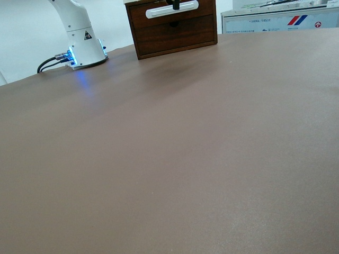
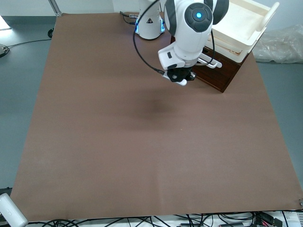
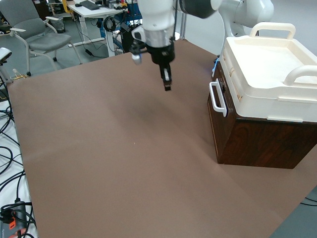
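A dark wooden drawer box (image 2: 222, 75) (image 1: 175, 37) (image 3: 262, 144) stands at the back of the brown table (image 2: 156, 142), topped by a white plastic bin (image 3: 262, 69). A white handle (image 1: 172, 9) (image 3: 218, 101) is on its front. My gripper (image 2: 180, 78) (image 3: 167, 84) hangs over the table in front of the box, apart from the handle in the right view. Its finger state is hard to make out. In the top view, only a dark tip shows near the handle at the upper edge.
The arm's base (image 1: 85, 50) stands at the back beside the box, with cables (image 1: 50, 62). The rest of the tabletop is bare. A cable bundle (image 2: 142, 220) runs along the near edge.
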